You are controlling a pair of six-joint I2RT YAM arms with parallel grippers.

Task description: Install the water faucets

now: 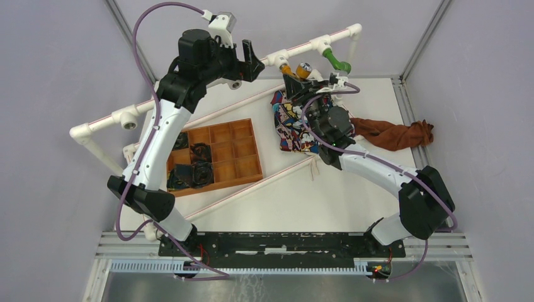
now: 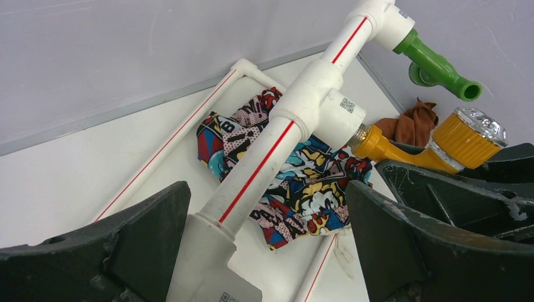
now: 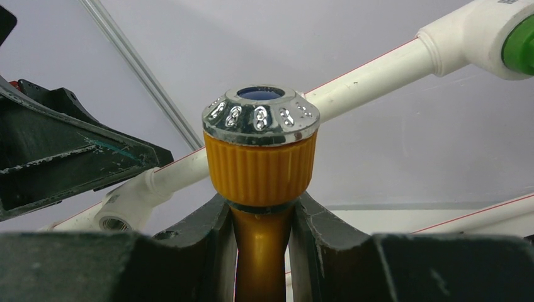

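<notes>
An orange faucet point(image 2: 463, 139) with a chrome cap is at a white tee point(image 2: 338, 118) on the upper pipe, some metal thread showing at the joint. My right gripper is shut on its orange body; the cap point(image 3: 260, 170) stands up above the fingers. A green faucet point(image 2: 444, 69) sits in the neighbouring tee, farther right. My left gripper is open around the upper pipe near another white fitting point(image 2: 208, 264); whether it touches cannot be told.
A wooden compartment tray point(image 1: 234, 151) with dark items lies on the white board, left of a patterned cloth point(image 1: 293, 126). A brown cloth point(image 1: 393, 132) lies at the right. Another empty tee point(image 1: 128, 119) is on the left pipe. The board's lower middle is clear.
</notes>
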